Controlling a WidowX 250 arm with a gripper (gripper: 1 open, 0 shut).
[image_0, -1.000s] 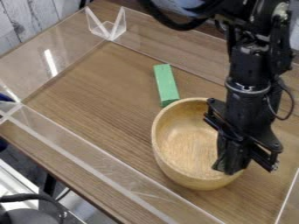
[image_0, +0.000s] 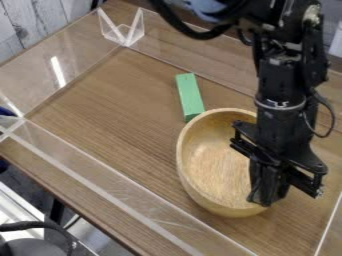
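Observation:
A tan, shallow round bowl (image_0: 211, 165) sits on the wooden table on the right, with my black gripper (image_0: 275, 190) low over its right side. The fingers point down into or at the bowl's right part and look close together; I cannot make out anything between them. The gripper body hides part of the bowl's rim. Behind the bowl lies a green block (image_0: 190, 93).
The wooden table (image_0: 100, 110) is clear on the left. A clear plastic piece (image_0: 120, 28) stands at the back left. Transparent strips run along the table's edges, and black cables lie off the lower left edge.
My gripper has shifted slightly right and its fingertips sit a little differently over the bowl's right side. The bowl and green block look nearly unchanged.

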